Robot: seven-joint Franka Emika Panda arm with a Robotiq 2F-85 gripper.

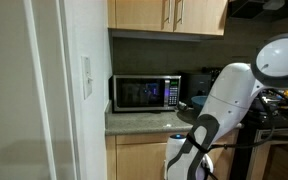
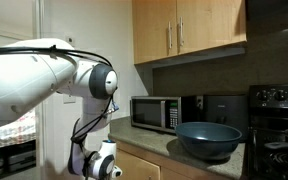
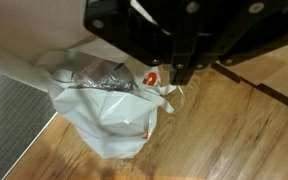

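In the wrist view, my gripper points down with its dark fingers together and nothing visible between them. Below and to the left of it, a white plastic bag with clear, crinkled wrapping on top rests on the wooden floor, apart from the fingers. Both exterior views show the arm bent low in front of the lower cabinet; the fingertips are hidden there.
The counter carries a microwave and a large dark blue bowl. A stove stands to the right. In the wrist view a grey mat lies at the left, and bare wooden floor is open at the lower right.
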